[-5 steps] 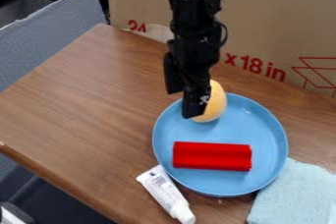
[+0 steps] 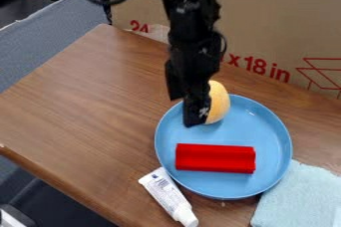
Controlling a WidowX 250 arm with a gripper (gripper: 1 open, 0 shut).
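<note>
My black gripper (image 2: pixel 194 99) points down over the upper left part of a blue plate (image 2: pixel 256 119), beside a pale yellow rounded object (image 2: pixel 216 102), which it partly hides. The dark fingers stand low at that object's left side; whether anything is between them is hard to see. A red block (image 2: pixel 214 157) lies across the lower half of the plate.
A white tube (image 2: pixel 170 196) lies left of the plate's lower edge, and a light blue cloth (image 2: pixel 297 201) is at the lower right. The wooden table (image 2: pixel 87 112) is clear on the left. A cardboard sheet (image 2: pixel 280 32) stands behind.
My gripper has moved slightly down and to the left beside the yellow object. The plate, red block, tube and cloth look unmoved.
</note>
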